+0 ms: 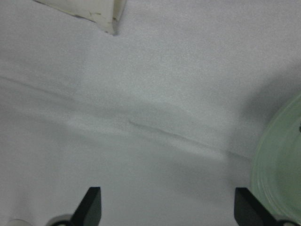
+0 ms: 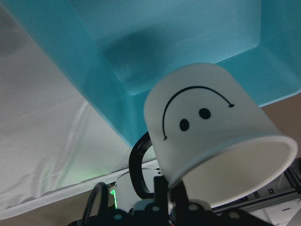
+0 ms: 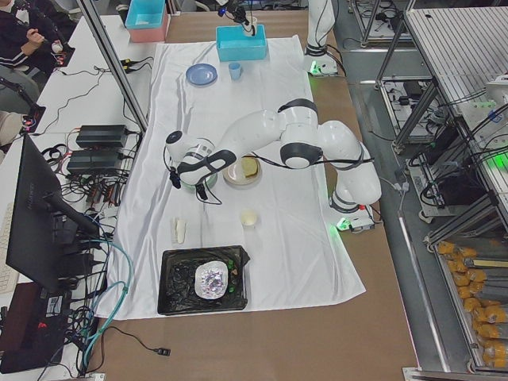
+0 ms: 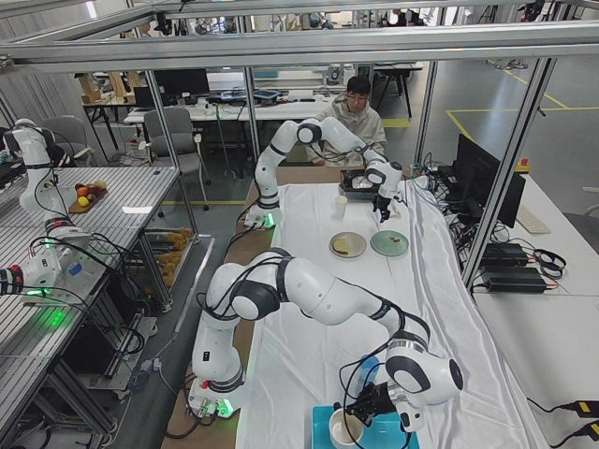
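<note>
A white mug with a black face and handle (image 2: 211,122) hangs over a turquoise bin (image 2: 169,28), my right gripper shut on it; the bin (image 3: 240,49) is at the back in the left camera view. My left gripper stands open above the white cloth, nothing between its fingers. A green plate (image 1: 282,165) is at the right of the left wrist view, a pale strip (image 1: 94,9) at the top. A plate with a yellow item (image 4: 348,245) lies beside the green plate.
A black tray (image 3: 171,286) with a white container, a pale cup (image 3: 249,218), a blue plate (image 3: 201,74) and a blue cup (image 3: 235,71) share the cloth. A monitor and cables line the left side.
</note>
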